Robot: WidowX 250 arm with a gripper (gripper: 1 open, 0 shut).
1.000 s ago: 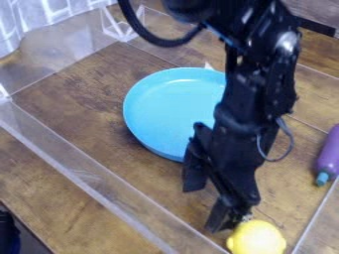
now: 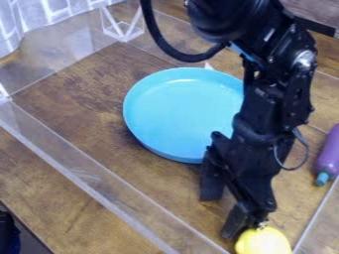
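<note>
The black gripper (image 2: 223, 203) reaches down on the right side of the view, open, its lower finger close beside a yellow round object (image 2: 263, 242) at the bottom edge. Whether that finger touches it is hard to tell. A blue plate (image 2: 166, 114) lies behind the gripper, partly hidden by the arm. A purple cylindrical object with a blue tip (image 2: 328, 153) lies at the right edge.
Clear plastic walls (image 2: 79, 169) border the wooden surface on the left and front. The wooden area (image 2: 79, 89) left of the plate is clear. A white cloth or rack sits at the top left.
The gripper has shifted slightly over the last second, its lower part coming down by the yellow object, which sits a little lower in view.
</note>
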